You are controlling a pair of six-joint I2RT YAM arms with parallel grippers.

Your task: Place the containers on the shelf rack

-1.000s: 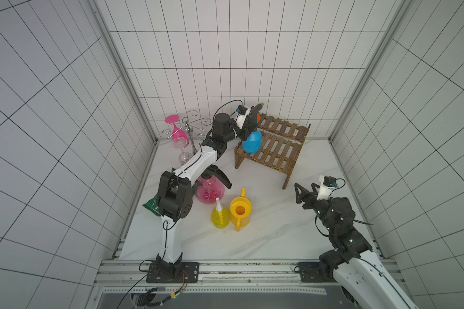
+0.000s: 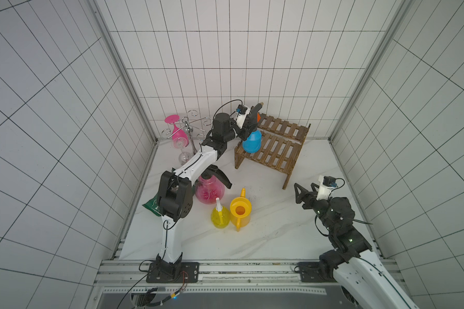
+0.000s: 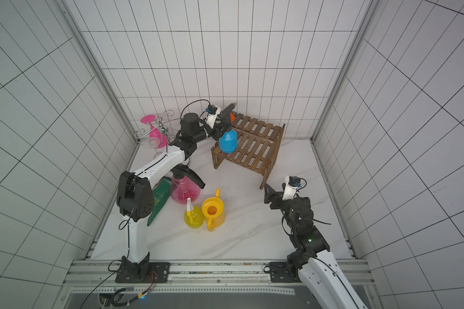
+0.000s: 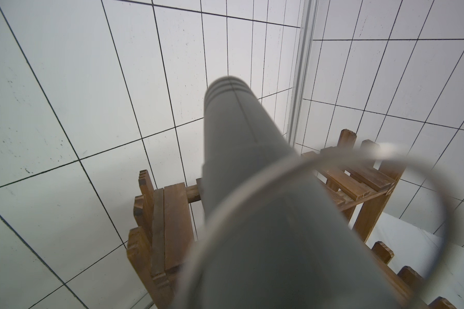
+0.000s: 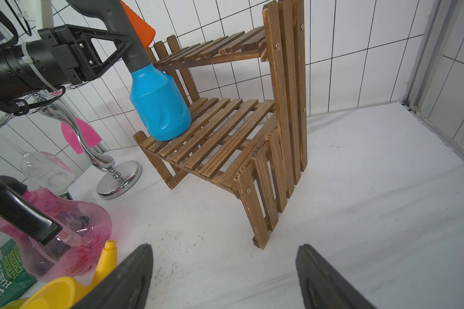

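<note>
A blue spray-type watering can [image 5: 160, 105] with a grey neck and orange trigger leans slightly over the lower tier of the wooden shelf [image 5: 226, 135], at its left end. Its base overlaps the slats; whether its full weight rests there I cannot tell. My left gripper is shut on the neck, just above the blue body. The grey spout [image 4: 237, 134] fills the middle of the left wrist view and hides the fingers. Apart at the right, above the tabletop, my right gripper [image 2: 305, 192] stands open, empty between its blurred fingers.
A yellow watering can [image 2: 240, 211], a yellow-green sprayer [image 2: 220, 218] and a pink sprayer [image 2: 209, 191] stand at left centre. Behind the left arm is a metal stand [image 5: 119, 180] with glasses. The tabletop right of the shelf is clear.
</note>
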